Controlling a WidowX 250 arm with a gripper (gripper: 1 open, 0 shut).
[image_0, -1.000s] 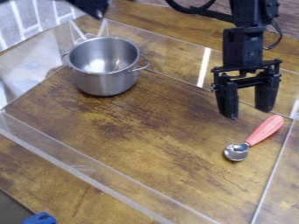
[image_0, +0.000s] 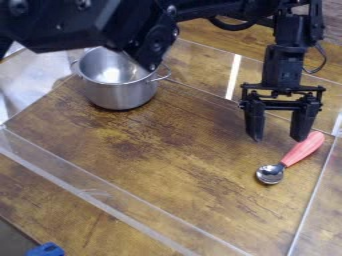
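My black gripper (image_0: 279, 125) hangs at the right of the camera view, its two fingers spread open with empty space between them. Just below and right of it, a spoon lies on the wooden surface, with a pink handle (image_0: 305, 150) and a shiny metal head (image_0: 270, 174). A steel pot (image_0: 120, 92) with side handles stands at the upper left, its top partly hidden behind the arm.
The wooden board (image_0: 134, 170) is bare across its middle and lower left. Clear edging runs along its front and right sides. A small blue object (image_0: 46, 249) sits at the bottom left corner.
The arm's upper links have swung lower into view, now covering part of the pot's top. The gripper has shifted slightly down, still open. The spoon and pot lie where they were.
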